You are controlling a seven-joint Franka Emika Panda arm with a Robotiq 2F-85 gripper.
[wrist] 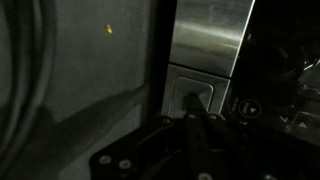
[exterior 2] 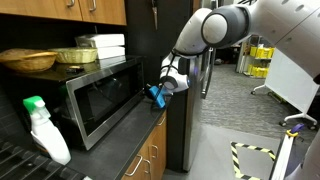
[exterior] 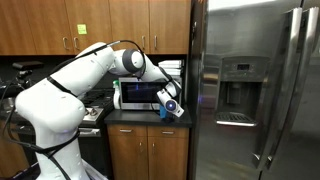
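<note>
Black fingers of my gripper point at a square silver button (wrist: 190,92) low on the microwave's front in the wrist view. They look shut, with nothing seen between them, and they overlap the button's lower part. Whether they touch or press it I cannot tell. The microwave (exterior 2: 112,100) stands on the dark counter with its door apparently closed. In exterior view 1 the arm reaches across in front of the microwave (exterior: 135,93), and the fingertips are too small to make out there.
Baskets (exterior 2: 28,60) and white stacked items (exterior 2: 100,41) sit on top of the microwave. A white bottle with a green cap (exterior 2: 46,130) stands nearer the stove. The steel fridge (exterior: 238,90) rises close on the right. Bare counter (exterior 2: 118,150) lies before the microwave.
</note>
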